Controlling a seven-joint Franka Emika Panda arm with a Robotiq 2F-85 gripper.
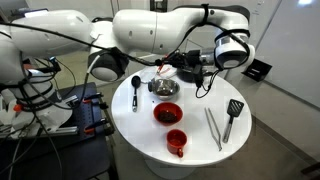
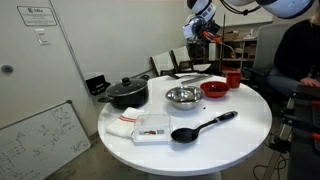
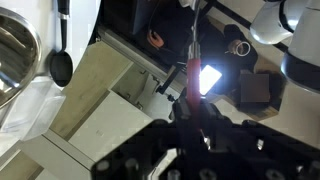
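Observation:
My gripper [image 1: 178, 58] is raised over the far side of the round white table [image 1: 205, 152], pointing back to the left. It is shut on a thin red utensil [image 3: 193, 85], which has a pale metallic stretch in the wrist view; its exact kind is unclear. In the second exterior view an orange-red strip [image 2: 236, 43] shows beside the gripper [image 2: 210, 36], high above the table. A steel bowl [image 1: 165, 88], a red bowl [image 1: 167, 114] and a red mug [image 1: 176, 142] stand on the table.
A black pot [image 2: 130, 93], a clear plastic box [image 2: 153, 126], a white cloth [image 2: 122, 122] and a black ladle [image 2: 188, 134] occupy one side. Tongs [image 1: 213, 125] and a black spatula [image 1: 234, 109] lie opposite. Bare tabletop surrounds the mug.

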